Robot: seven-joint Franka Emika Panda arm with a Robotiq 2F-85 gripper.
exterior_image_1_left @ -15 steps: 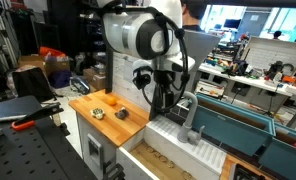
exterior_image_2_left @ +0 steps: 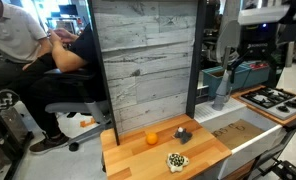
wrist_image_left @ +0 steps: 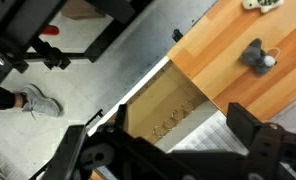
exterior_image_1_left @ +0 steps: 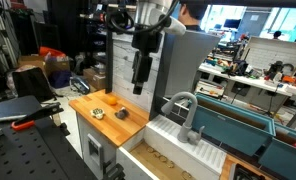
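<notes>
My gripper is open, its two dark fingers (wrist_image_left: 245, 125) wide apart with nothing between them. In exterior view 1 the gripper (exterior_image_1_left: 141, 82) hangs above the wooden counter, clear of it. A sink with a light brown bottom appears below in the wrist view; a few gold-coloured rings lie in it. On the counter (exterior_image_2_left: 203, 154) are an orange round thing (exterior_image_2_left: 151, 138), a small dark grey object (exterior_image_2_left: 182, 134) and a white-and-green object (exterior_image_2_left: 176, 162).
A grey tap (exterior_image_1_left: 191, 110) rises beside the white ribbed sink area (exterior_image_1_left: 206, 152), right of the counter. Behind it runs a teal shelf unit (exterior_image_1_left: 223, 125). A white plank panel (exterior_image_2_left: 148, 70) with a dark post backs the counter.
In exterior view 1 the arm has swung left and the gripper has risen, moving from near the tap to over the counter. The counter objects and sink look unmoved.
</notes>
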